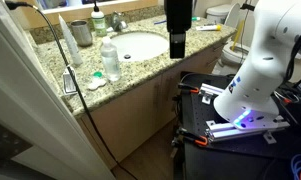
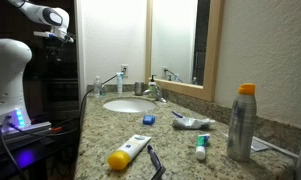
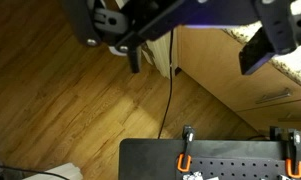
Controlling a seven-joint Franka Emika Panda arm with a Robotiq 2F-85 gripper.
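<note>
My gripper stands open over the floor, its dark fingers spread wide at the top of the wrist view with nothing between them. Wooden floor and part of the cabinet show below and behind it. In exterior view 1 a dark part of the arm (image 1: 178,28) hangs from the top edge, clear of the counter; the fingertips cannot be made out there. On the counter in exterior view 2 lie a yellow tube (image 2: 128,152), a dark slim item (image 2: 156,164), a blue item (image 2: 148,119), a grey-white crumpled item (image 2: 194,123) and a small green-capped tube (image 2: 201,147).
A tall orange-topped can (image 2: 242,124) stands at the counter's right, near the wall. The sink (image 2: 130,104) is at the middle, with a clear bottle (image 1: 110,60) beside it. My arm's black base table (image 3: 140,155) holds clamps and cables. Open floor (image 3: 95,110) lies beyond its edge.
</note>
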